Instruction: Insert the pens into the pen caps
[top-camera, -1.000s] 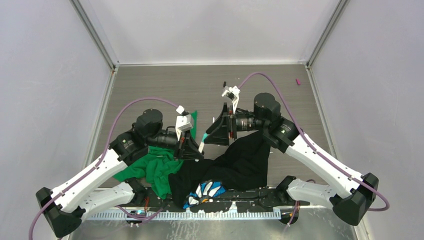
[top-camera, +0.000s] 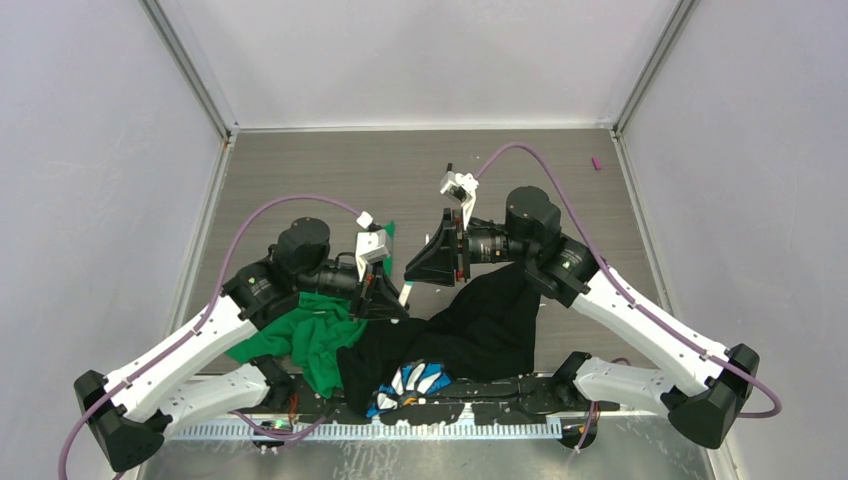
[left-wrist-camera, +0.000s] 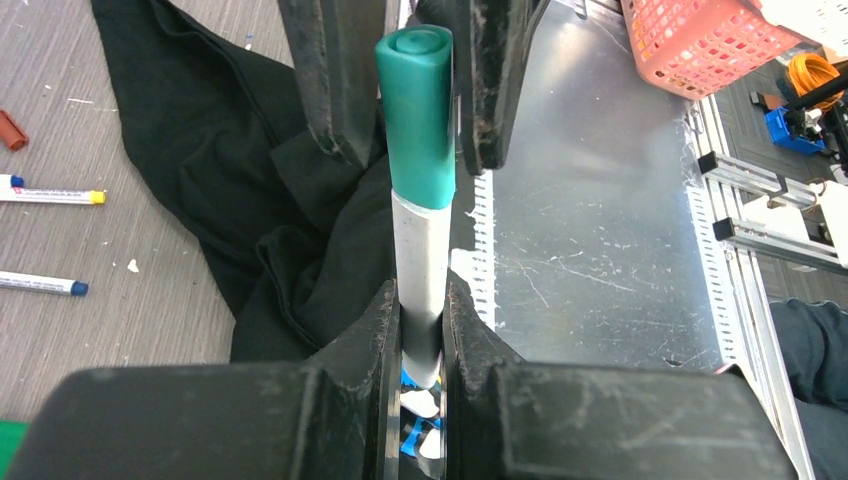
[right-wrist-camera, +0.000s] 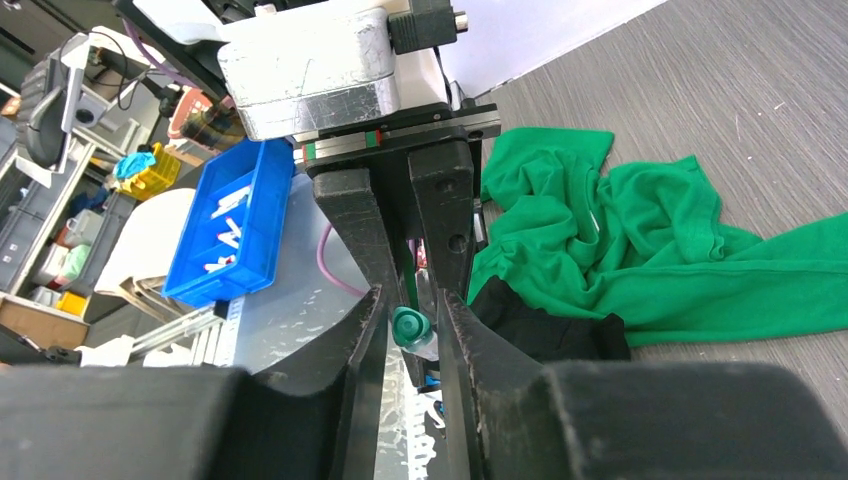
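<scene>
A white pen (left-wrist-camera: 420, 250) with a teal cap (left-wrist-camera: 418, 120) on its end stands up between the fingers of my left gripper, which is shut on the pen's white body. No bare gap shows where cap and body meet. My right gripper is partly open around the cap's end. In the left wrist view, its dark fingers (left-wrist-camera: 340, 80) stand to either side of the cap, one with clear space, the other very close. From the right wrist, the round teal end shows between the fingertips. In the top view, both grippers meet over the black cloth.
Loose on the table lie a yellow-tipped pen (left-wrist-camera: 55, 196), a blue-ended pen (left-wrist-camera: 40, 283) and a red cap (left-wrist-camera: 12, 131). A black cloth (top-camera: 490, 325) and a green cloth (top-camera: 310, 335) cover the front. A pink cap (top-camera: 597, 163) lies at the back right.
My right gripper has shifted slightly toward the front and left, now further over the cap, so less teal shows. The left arm has moved very slightly to the right, still holding the pen.
</scene>
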